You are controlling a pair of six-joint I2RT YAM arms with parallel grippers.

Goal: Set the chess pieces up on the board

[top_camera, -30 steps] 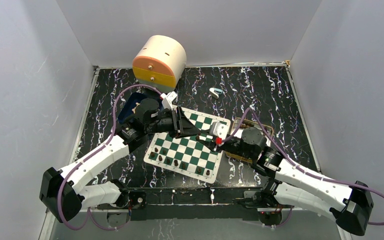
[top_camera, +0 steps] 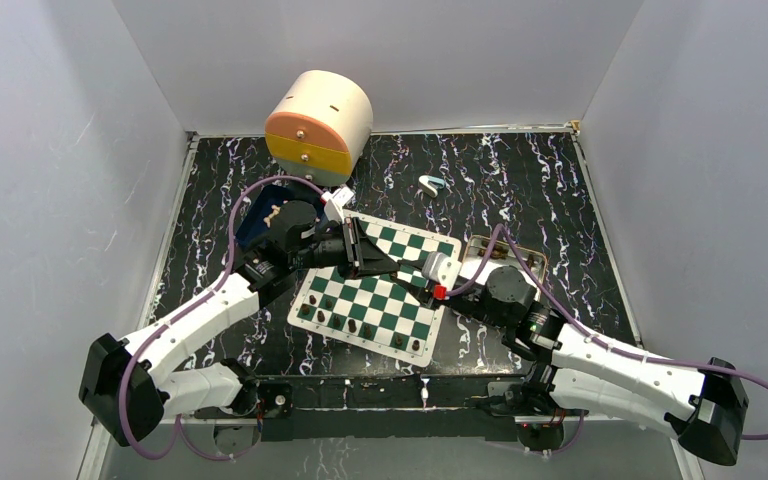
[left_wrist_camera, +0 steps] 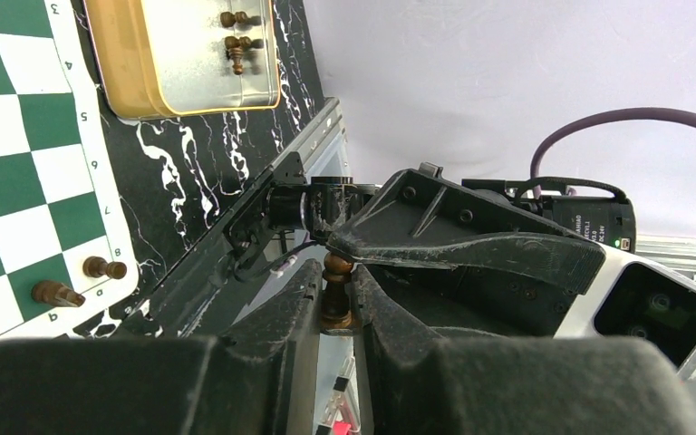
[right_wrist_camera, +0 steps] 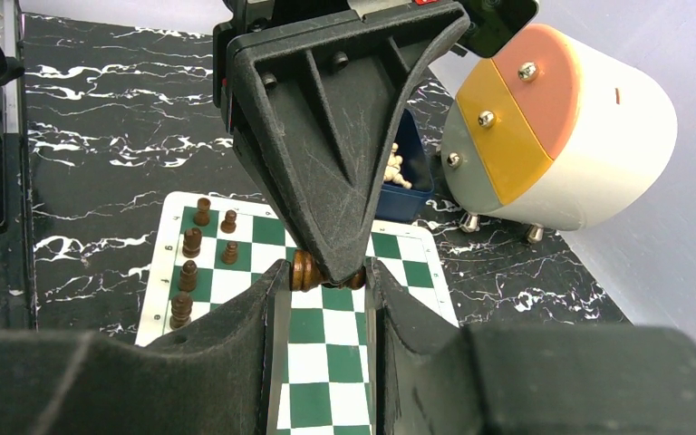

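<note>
Above the green-and-white chessboard (top_camera: 360, 338) my two grippers meet tip to tip. A brown chess piece (left_wrist_camera: 335, 294) stands between the fingers of my left gripper, which look to press its sides. Crosswise to them, the fingers of my right gripper sit at the piece's two ends; a left finger in front partly covers the piece there, and whether they clamp it cannot be told. Several brown pieces (right_wrist_camera: 192, 241) stand upright along one edge of the board, seen in the right wrist view. Two of them show at the board corner (left_wrist_camera: 104, 267) in the left wrist view.
A metal tray (left_wrist_camera: 208, 54) with a few brown pieces lies right of the board. Left of it a blue bin (right_wrist_camera: 410, 168) holds pale pieces. A toy drawer chest (top_camera: 320, 125) stands behind, and a small white-and-blue object (top_camera: 430, 185) lies at the back.
The right gripper's wrist has shifted a little and its body tilted slightly, lower in the top view. The left arm has hardly moved. Pieces on the board stand as before.
</note>
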